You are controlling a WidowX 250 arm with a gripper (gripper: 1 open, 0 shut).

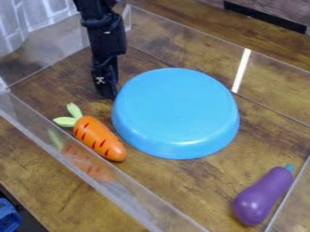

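My black gripper reaches down from the top left to the wooden surface, just left of a large light-blue disc, at or very near its rim; whether its fingers are open or shut is too dark and small to tell. An orange toy carrot with pale green leaves lies below the gripper, left of the disc's lower part. A purple toy eggplant lies at the lower right.
Clear plastic walls border the wooden work area. Bare wood shows right of the disc and between the carrot and the eggplant.
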